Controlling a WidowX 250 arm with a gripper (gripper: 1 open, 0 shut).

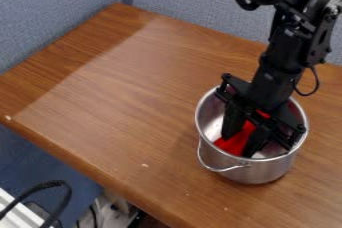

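Note:
A silver metal pot [242, 171] with a wire handle stands at the right front of the wooden table. My black gripper [254, 122] reaches down inside it. A red object [230, 142] lies in the pot between and below the fingers, partly hidden by them. The fingers are shut on the red object, though their tips are largely out of sight.
The wooden table [114, 82] is clear to the left and behind the pot. Grey padded walls stand behind. Black cables [47, 187] and metal parts are off the table's front-left edge.

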